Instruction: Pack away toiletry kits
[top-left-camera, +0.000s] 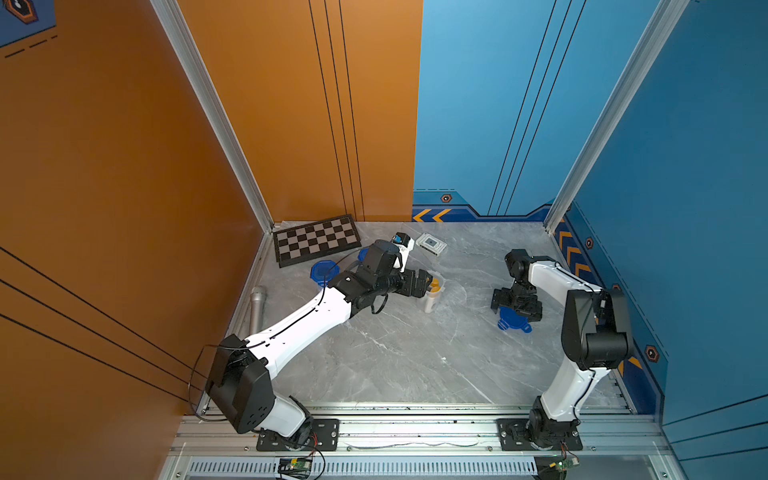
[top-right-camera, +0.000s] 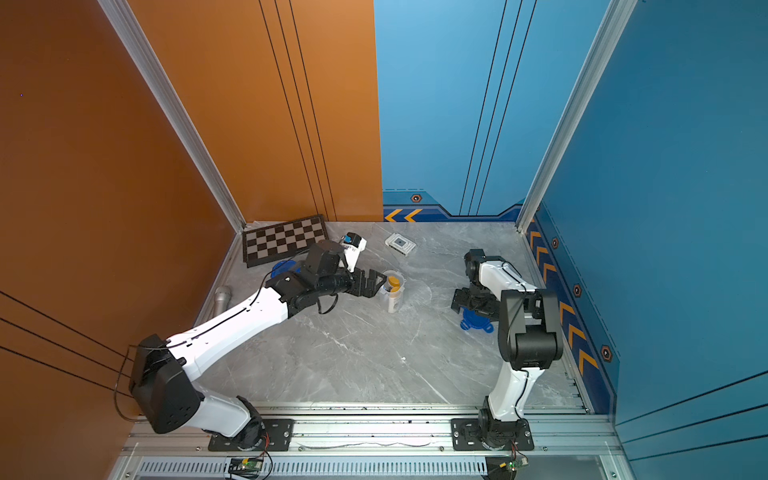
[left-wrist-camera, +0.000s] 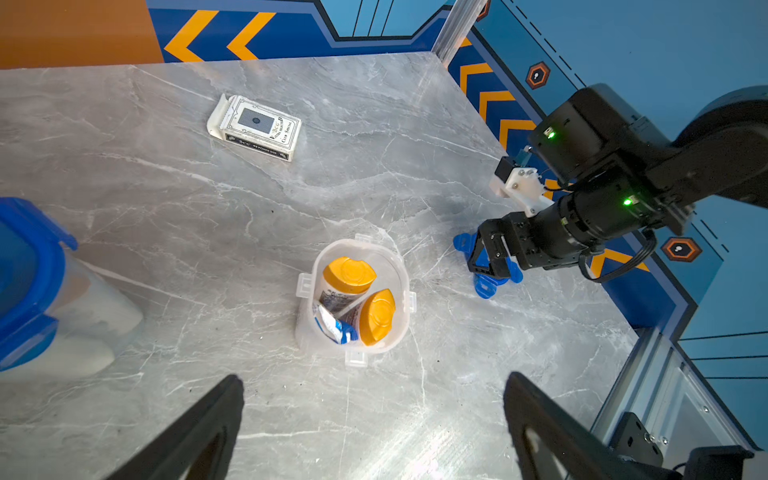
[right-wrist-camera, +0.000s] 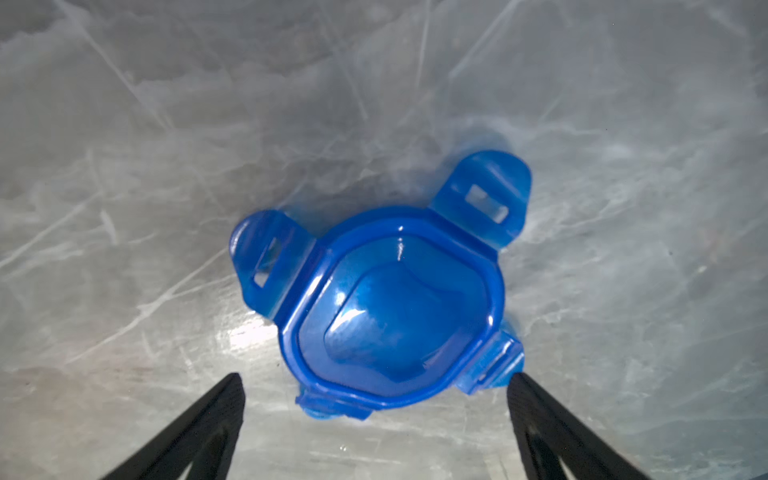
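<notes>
A clear container (left-wrist-camera: 316, 264) holds two orange-capped bottles (left-wrist-camera: 349, 274) and a blue-and-silver item (left-wrist-camera: 336, 326). My left gripper is open above and just short of it, empty. A blue latched lid (right-wrist-camera: 392, 312) lies flat on the table at the right. My right gripper hovers open right over that lid, with nothing between its fingers. Closed blue-lidded containers (top-left-camera: 324, 272) stand at the left, one partly behind my left arm in the top left view and close at the left edge of the left wrist view.
A checkerboard tray (top-left-camera: 316, 240) lies at the back left, a card box (left-wrist-camera: 257, 128) at the back middle. A grey cylinder (top-left-camera: 257, 308) lies along the left edge. The front middle of the grey table (top-left-camera: 432, 360) is clear.
</notes>
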